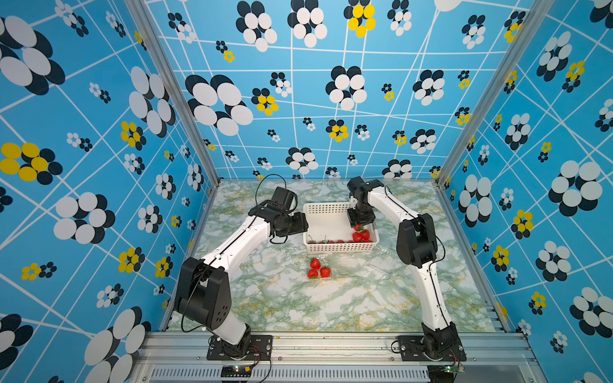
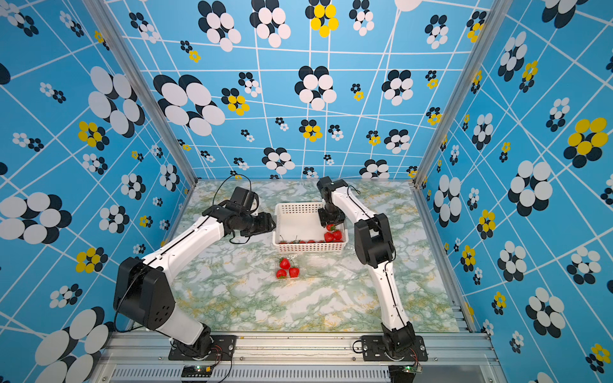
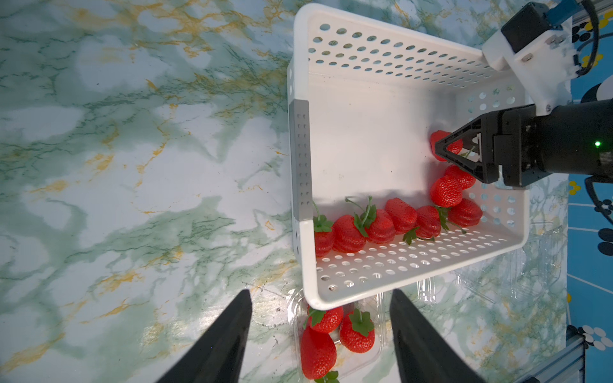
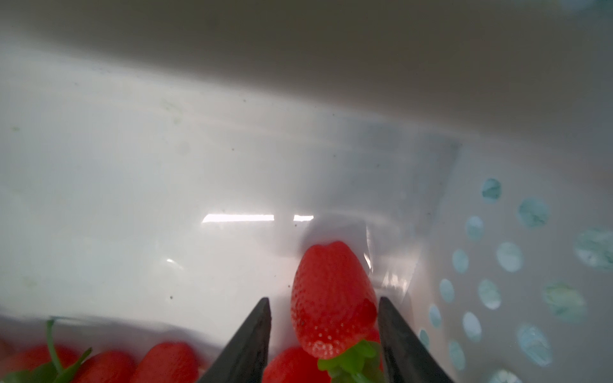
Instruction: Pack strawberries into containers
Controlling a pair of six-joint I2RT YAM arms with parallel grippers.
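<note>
My right gripper is part open inside the white perforated basket (image 3: 298,159). Its fingers stand on either side of a red strawberry (image 4: 332,293) with green leaves, near the basket's right wall; a gap shows on the left side. More strawberries (image 3: 350,235) line the basket's front side. In front of the basket, a clear plastic container (image 3: 383,335) holds three strawberries (image 3: 317,353). My left gripper hangs open by the basket's left side, with nothing held; its fingers frame the container from above.
Several empty clear containers (image 3: 539,258) lie at the front right of the basket, hard to make out on the marble table. Most of the basket floor (image 3: 370,140) is bare. The table's left side (image 3: 140,191) is free.
</note>
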